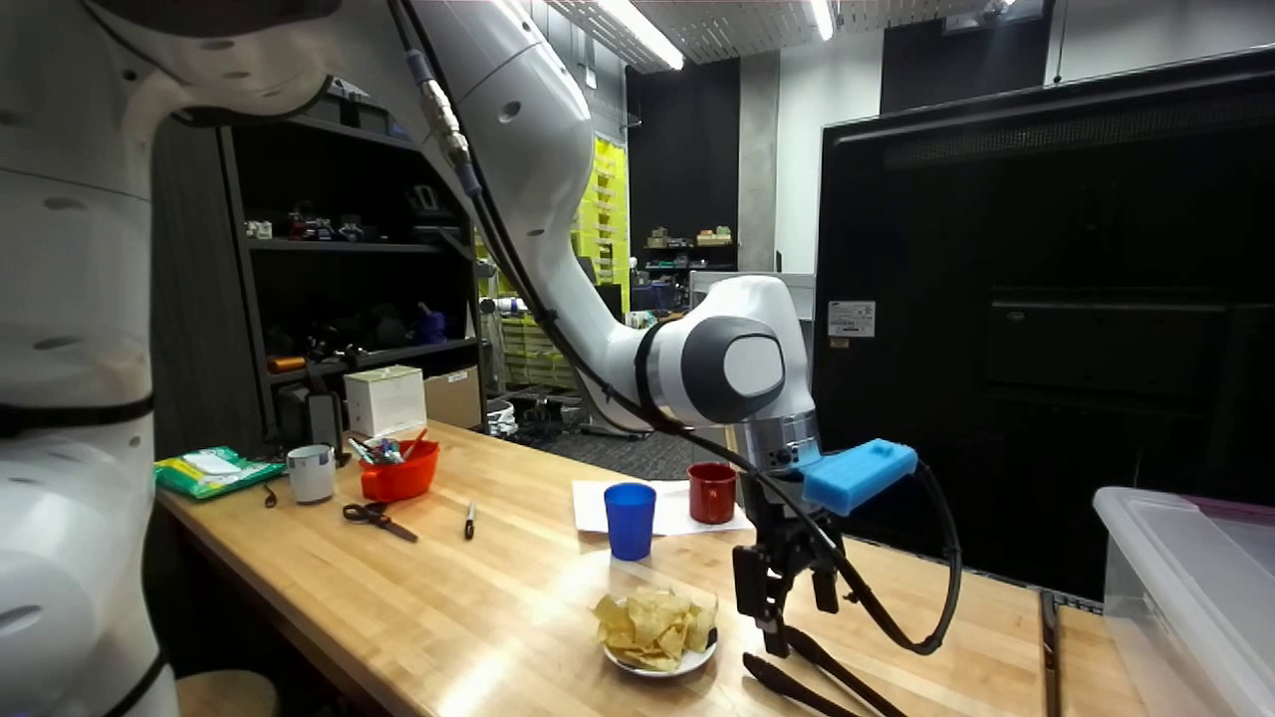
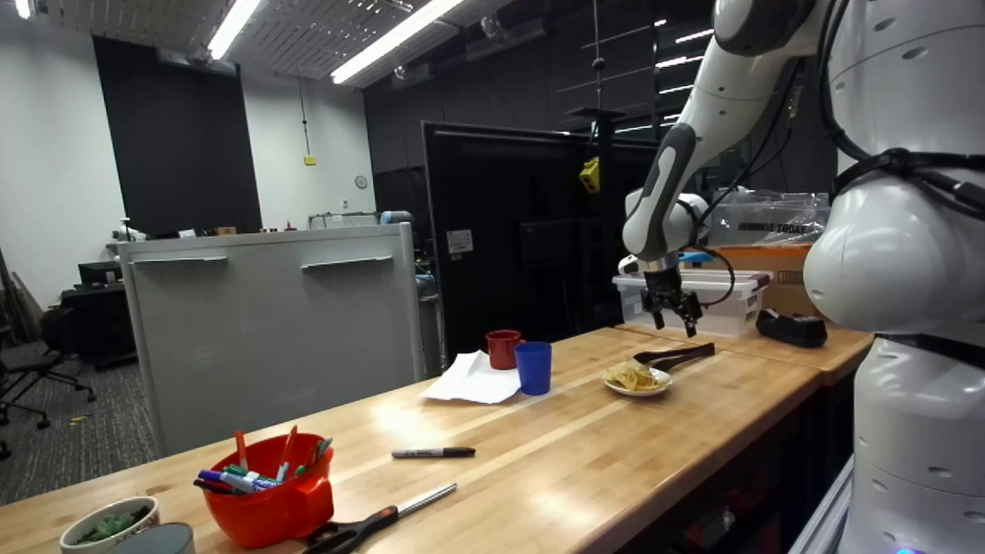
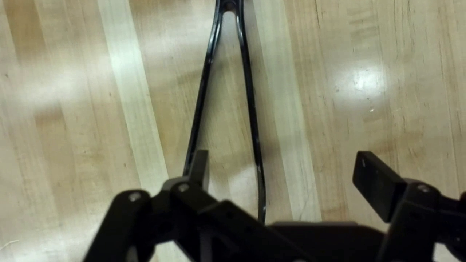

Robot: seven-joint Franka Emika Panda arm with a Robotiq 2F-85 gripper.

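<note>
Black tongs (image 1: pixel 851 683) lie spread apart on the wooden table, beside a white plate (image 1: pixel 660 671) heaped with chips (image 1: pixel 651 627). Over the tongs' plate-side end hangs my gripper (image 1: pixel 791 611), pointing down. In the wrist view the gripper is open, its fingers wide apart and nothing held. One arm of the tongs (image 3: pixel 252 109) runs into the gap between the fingers; the other passes behind the left finger (image 3: pixel 201 168). The tongs' lower ends are hidden by the gripper. Whether a finger touches them I cannot tell.
A blue cup (image 1: pixel 630 521) and a red mug (image 1: pixel 712 492) stand behind the plate, near white paper (image 2: pixel 473 378). A clear plastic bin (image 1: pixel 1177 597) is at the right. Scissors (image 2: pixel 369 528), a marker (image 2: pixel 434 452) and a red pen container (image 2: pixel 277 489) sit far off.
</note>
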